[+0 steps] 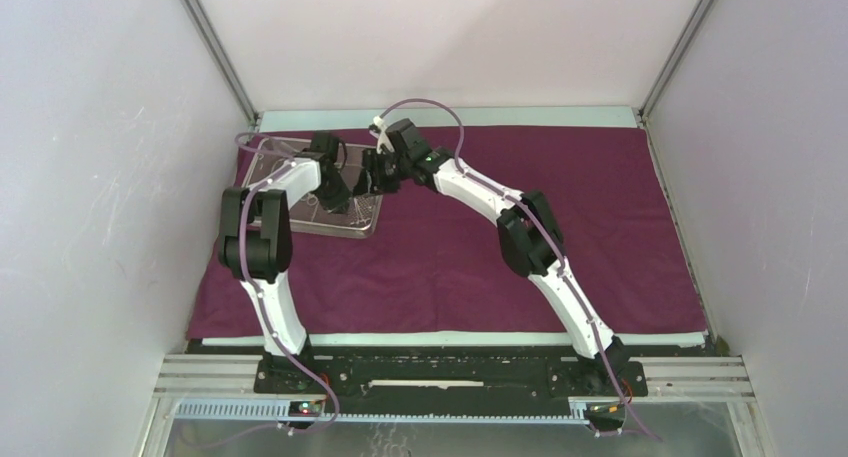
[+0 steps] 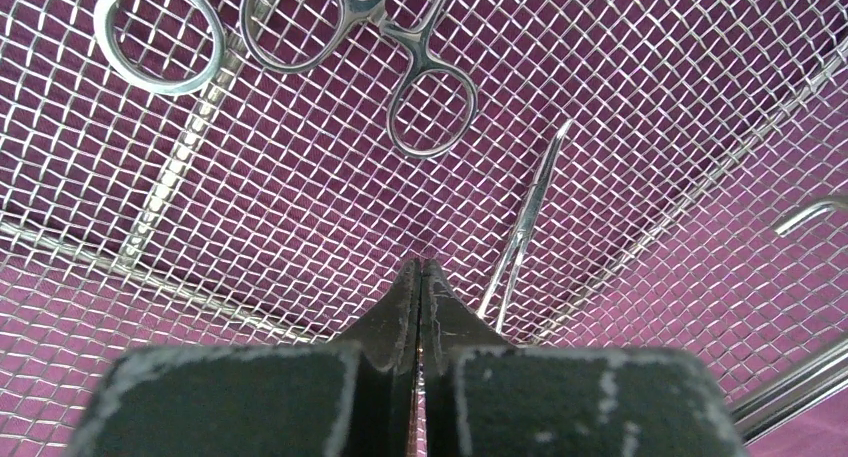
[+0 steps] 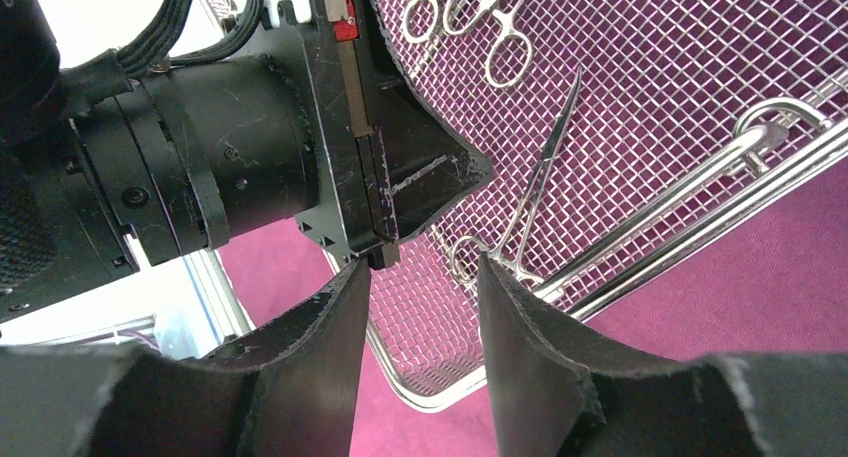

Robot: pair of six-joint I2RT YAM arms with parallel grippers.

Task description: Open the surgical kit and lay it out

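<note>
Inside the wire-mesh tray (image 1: 312,231) lies a slim silver hemostat (image 3: 545,157), its tip angled toward the upper right. My left gripper is shut over the tray with nothing between its fingertips. In the left wrist view the hemostat (image 2: 527,212) passes to the right of those fingers, and its handle end is hidden behind them. The right wrist view shows its ring handles near the tray's rim. My right gripper is open at the tray's right side, its fingers apart and empty.
Another ringed instrument (image 2: 430,117) lies farther up in the tray, beside a larger ring handle (image 2: 160,37). A bent metal tray handle (image 3: 715,162) runs along the right rim. Purple cloth (image 1: 450,277) lies clear right of the tray.
</note>
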